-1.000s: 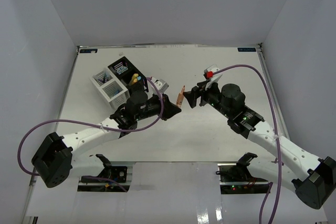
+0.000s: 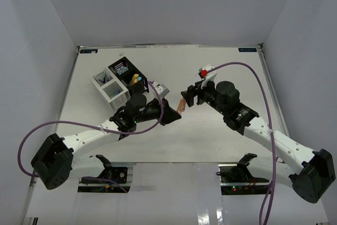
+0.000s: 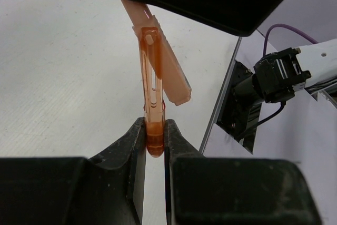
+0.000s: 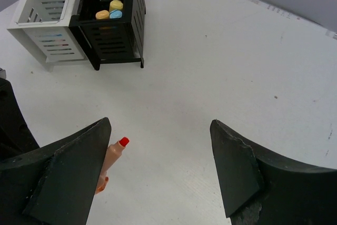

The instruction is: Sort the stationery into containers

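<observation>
A translucent orange highlighter with a clip is pinched in my left gripper, whose fingertips nearly meet around its lower end. In the top view the highlighter spans the small gap between the left gripper and the right gripper. My right gripper stands open, its two fingers wide apart. Close to its left finger shows the highlighter's red tip. A dark right finger covers the highlighter's upper end in the left wrist view; whether they touch, I cannot tell.
Back left are a white basket and a black basket, side by side. Yellow, orange and blue pieces lie in the black one. The table's right half is clear.
The right gripper has come slightly left and down in the top view, closer to the highlighter, whose upper end now shows less. The left gripper has shifted only a little, still with the highlighter.
</observation>
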